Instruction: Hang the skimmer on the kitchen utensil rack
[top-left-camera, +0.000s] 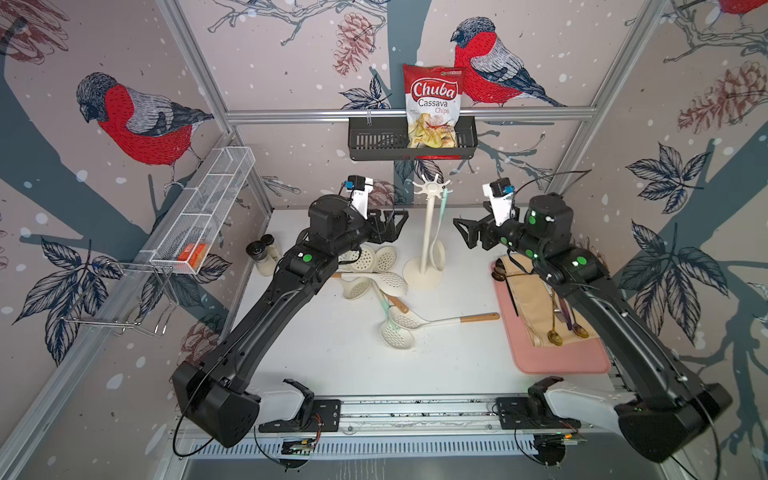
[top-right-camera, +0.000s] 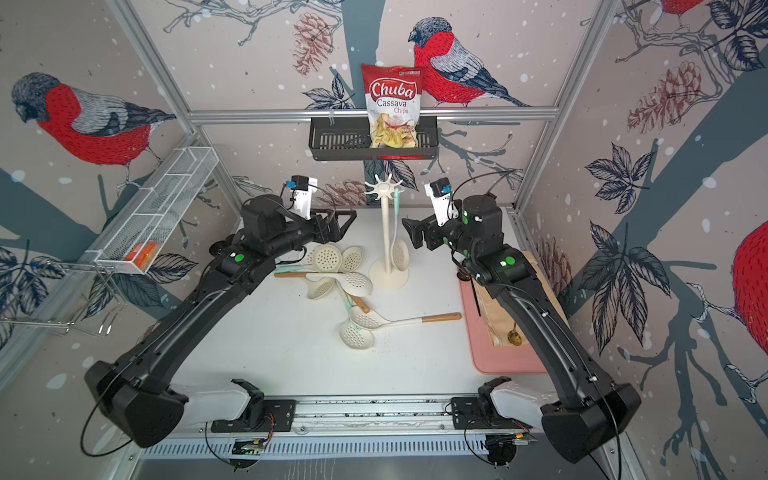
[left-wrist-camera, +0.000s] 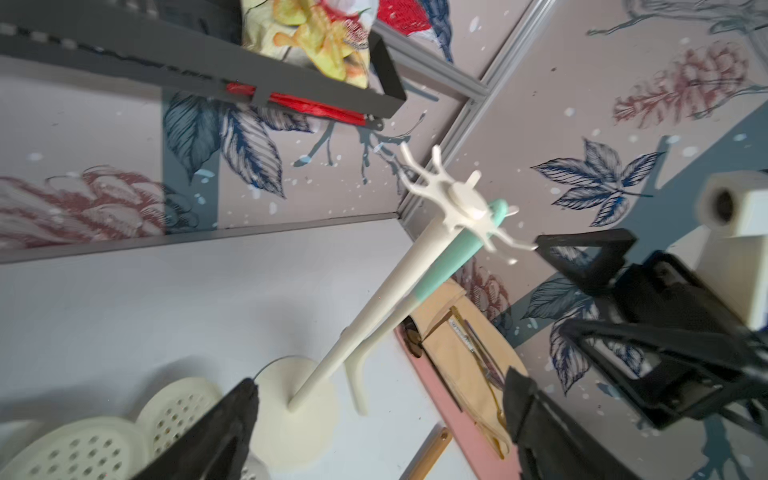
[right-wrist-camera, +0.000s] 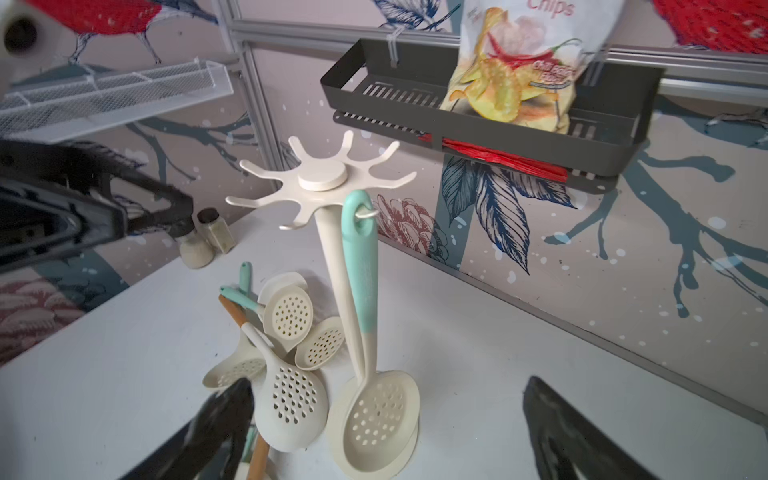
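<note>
A white utensil rack (top-left-camera: 425, 232) with a star-shaped top stands at the back centre of the table. A skimmer (right-wrist-camera: 361, 272) with mint handle and white perforated bowl hangs by its handle's loop on one of the rack's arms, its bowl low beside the post. My left gripper (top-left-camera: 388, 226) is open and empty, left of the rack top and apart from it. My right gripper (top-left-camera: 468, 232) is open and empty, right of the rack and clear of the skimmer.
Several other perforated utensils (top-left-camera: 397, 336) lie on the table left of and before the rack. A pink tray (top-left-camera: 528, 360) with cutlery is at right. A dark shelf (top-left-camera: 376, 144) with chips hangs above; a wire basket (top-left-camera: 200, 208) is at left, near two jars (top-left-camera: 260, 260).
</note>
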